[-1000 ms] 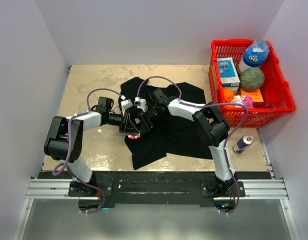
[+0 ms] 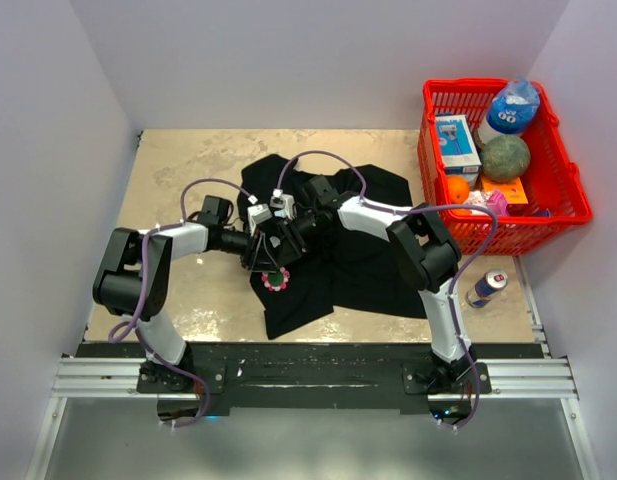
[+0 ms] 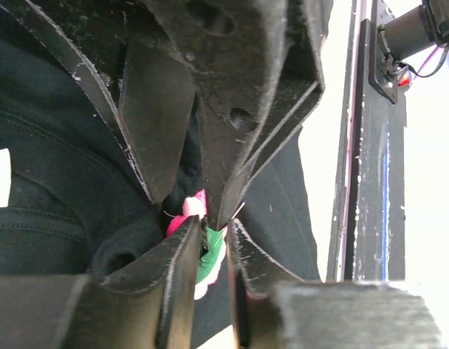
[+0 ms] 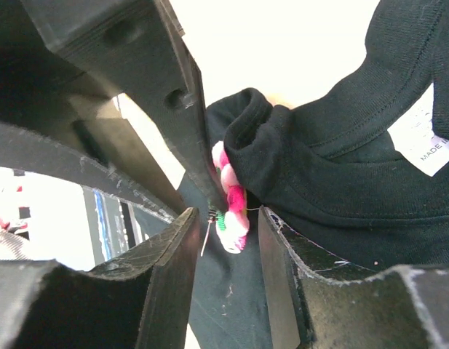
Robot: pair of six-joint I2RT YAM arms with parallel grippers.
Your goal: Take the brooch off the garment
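The black garment [image 2: 363,270] lies spread on the table, with a white label [image 4: 422,134] at its neck. A pink, white and green flower brooch [image 2: 275,279] is at the garment's left part, beneath both grippers. My left gripper is part open at the brooch, its fingertips around the pin and green backing. My right gripper has its fingertips either side of the brooch in its own view; what exactly lies between them is partly hidden. The two grippers nearly touch, each blocking much of the other's view.
A red basket [image 2: 565,210] full of goods stands at the back right. A can [image 2: 486,288] stands at the right front. Bare table [image 2: 148,310] shows at the left.
Compared with a second ago, the left arm has shifted slightly right, and more of the brooch's green centre shows from above. The right arm has moved very slightly.
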